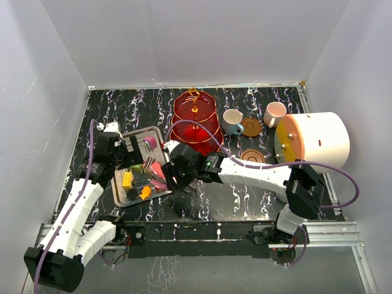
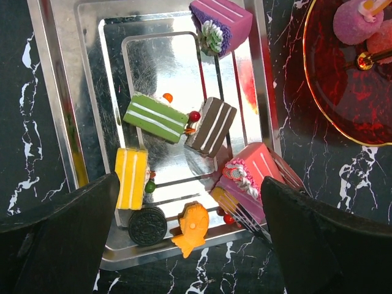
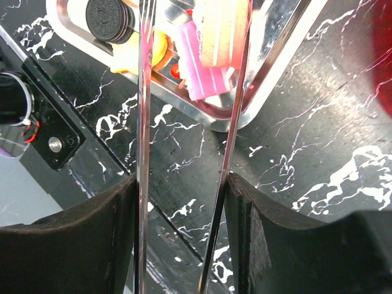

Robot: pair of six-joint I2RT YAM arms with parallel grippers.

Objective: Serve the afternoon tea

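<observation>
A silver tray (image 2: 55, 116) holds small toy cakes: a yellow slice (image 2: 131, 177), a green slice (image 2: 156, 117), a brown slice (image 2: 211, 127), a purple-pink cake (image 2: 223, 26), and a red-pink slice (image 2: 256, 165) beside a pink one (image 2: 242, 193). My left gripper is open above the tray, nothing between its fingers. My right gripper is shut on metal tongs (image 3: 144, 122). Their fork-like ends lie either side of the red-pink slice; whether they touch it I cannot tell. A red tiered stand (image 1: 195, 131) rises to the tray's right.
A dark cookie (image 2: 147, 226) and an orange fish-shaped piece (image 2: 193, 228) share the tray. At the back right are a blue-white cup (image 1: 233, 121), a pink cup (image 1: 275, 114), brown saucers (image 1: 252, 157) and a cream cylindrical container (image 1: 315, 144). Bare table lies front centre.
</observation>
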